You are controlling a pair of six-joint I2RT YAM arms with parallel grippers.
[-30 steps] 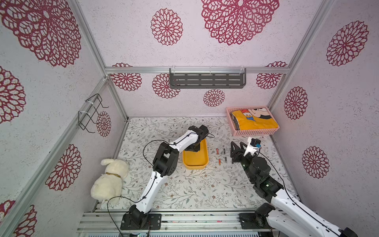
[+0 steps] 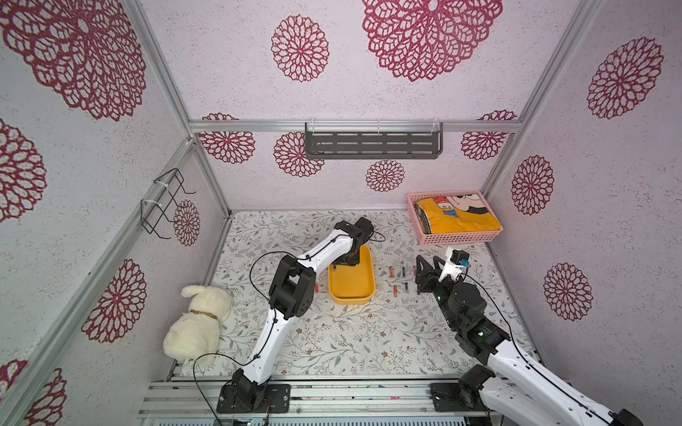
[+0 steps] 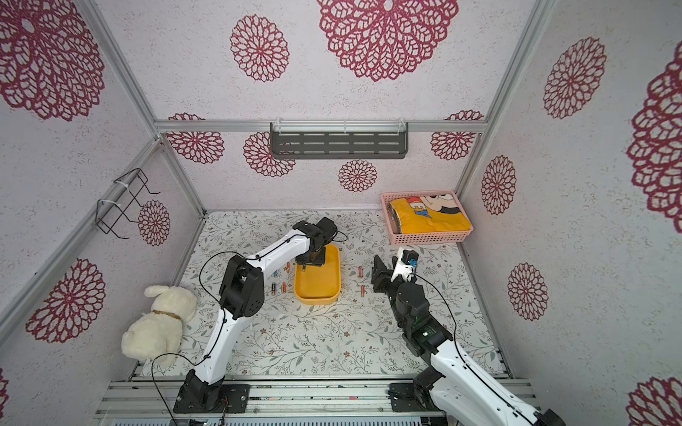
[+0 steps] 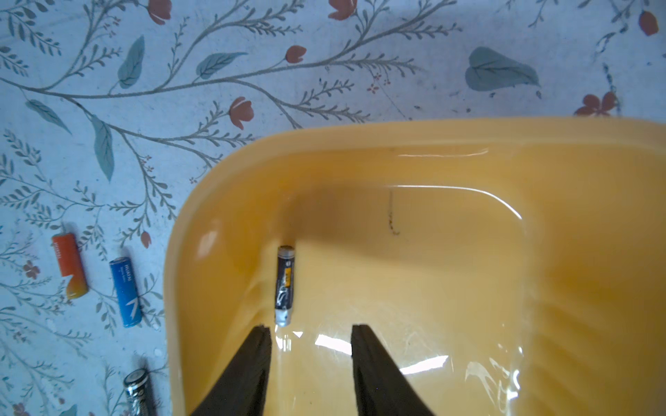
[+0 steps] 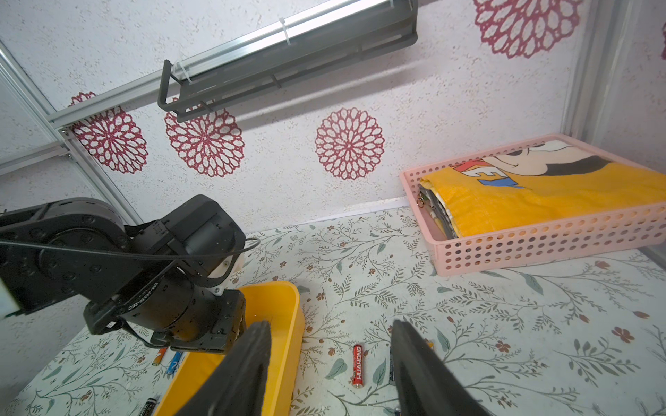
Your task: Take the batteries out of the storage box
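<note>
In the left wrist view, one dark battery [image 4: 284, 285] lies inside the yellow storage box [image 4: 388, 135], close to its side wall. Over the box floor, my left gripper stands part open, its fingers apart and empty, the battery just beyond and left of the tips. Outside the box on that side lie a red battery [image 4: 69, 265], a blue battery [image 4: 125, 291] and a dark battery [image 4: 137, 388]. My right gripper hovers right of the box, fingers apart with nothing between them. A red battery [image 5: 357, 364] and a dark battery [image 5: 392, 364] lie on the cloth below.
A pink basket [image 2: 454, 239] with a yellow cloth stands at the back right. On the left sits a white plush toy [image 2: 195, 328]. A grey shelf [image 2: 373, 146] hangs on the back wall. The front of the table is clear.
My left gripper has shifted slightly back and left over the box, uncovering more of its floor and the battery in it. The right arm stays nearly still.
</note>
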